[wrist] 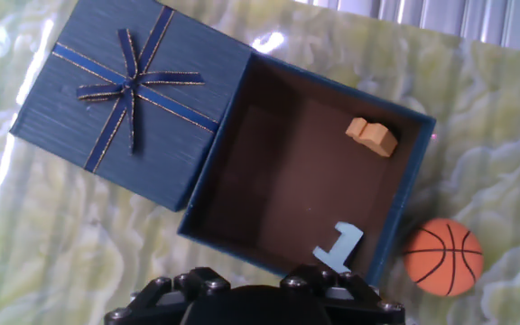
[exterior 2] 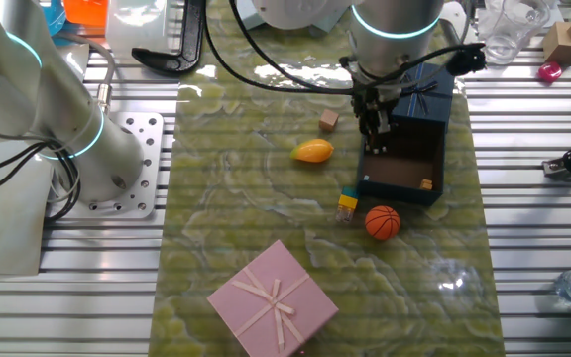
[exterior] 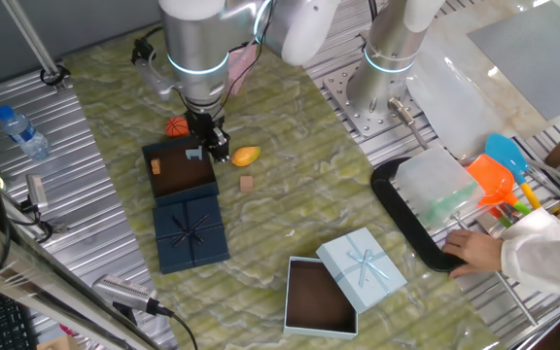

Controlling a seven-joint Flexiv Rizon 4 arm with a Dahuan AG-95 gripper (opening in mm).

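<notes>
Over one edge of an open dark blue box (exterior: 181, 172) hangs my gripper (exterior: 220, 153), beside a yellow-orange mango-like toy (exterior: 246, 157). Whether its fingers are open or shut is not clear; only dark finger parts show along the bottom of the wrist view. Inside the box lie a light blue figure 1 (wrist: 338, 247) and a small orange wooden piece (wrist: 372, 136), at separate corners. The box's ribboned lid (wrist: 134, 95) rests against its side. An orange toy basketball (wrist: 443, 257) sits just outside. A small wooden cube (exterior 2: 328, 120) and a yellow-and-teal block (exterior 2: 347, 204) lie nearby.
A light blue box (exterior: 321, 297) stands open with its lid (exterior: 363, 268) leaning on it. A pink gift box (exterior 2: 273, 299) is on the mat. A person's hand (exterior: 473, 251) touches a black tray (exterior: 397, 209) at the right.
</notes>
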